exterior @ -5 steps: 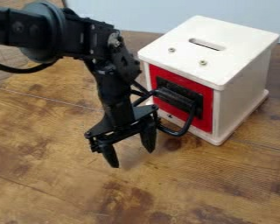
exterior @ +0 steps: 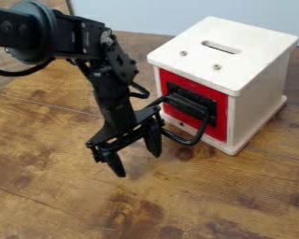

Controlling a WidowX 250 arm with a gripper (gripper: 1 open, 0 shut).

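Observation:
My black gripper (exterior: 135, 155) hangs low over the wooden floor, left of and in front of a white wooden box (exterior: 258, 79), its two fingers apart with nothing between them. The box has a red front panel (exterior: 219, 129) with a black fitting on it, a slot in its top and two small metal studs. A black handle loops out from the box in front of the red panel.
Bare wooden surface (exterior: 78, 205) lies free in the foreground and to the left. A pale wall (exterior: 164, 11) stands behind the box at the back.
The arm and gripper have shifted slightly left compared with about a second ago. The box has not moved.

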